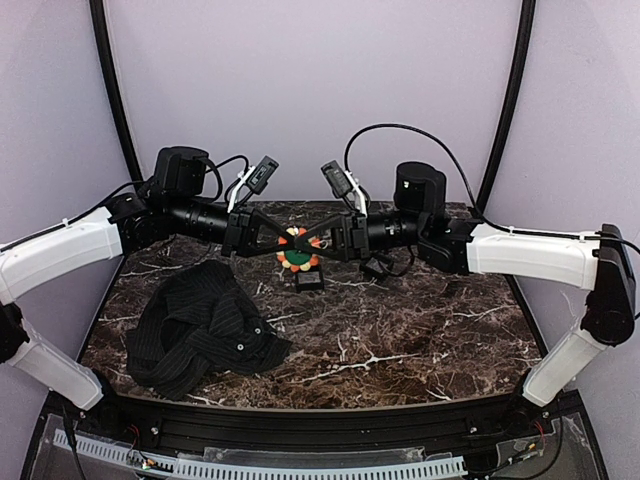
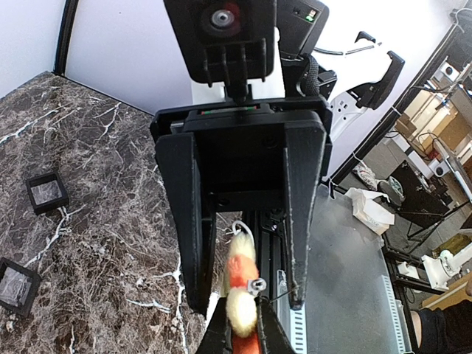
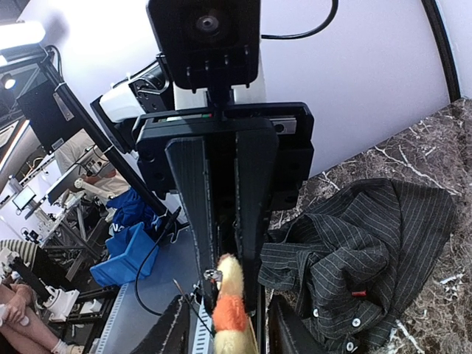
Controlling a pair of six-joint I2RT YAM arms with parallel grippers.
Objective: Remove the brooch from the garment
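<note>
A flower-shaped brooch (image 1: 298,258) with orange and cream petals and a green centre hangs in the air between my grippers, seen edge-on as a fuzzy piece (image 2: 241,310) in the left wrist view and in the right. My left gripper (image 1: 292,242) is shut on the brooch. My right gripper (image 1: 310,242) faces it from the right, its fingertips at the brooch's edge beside a small metal pin; how far open it is is hard to tell. The dark pinstriped garment (image 1: 200,330) lies crumpled on the left of the marble table, apart from both grippers.
Small black square boxes (image 1: 309,282) (image 1: 376,267) sit on the table behind and below the grippers. The right half of the marble tabletop (image 1: 440,340) is clear. A dark metal rail (image 1: 320,430) runs along the front edge.
</note>
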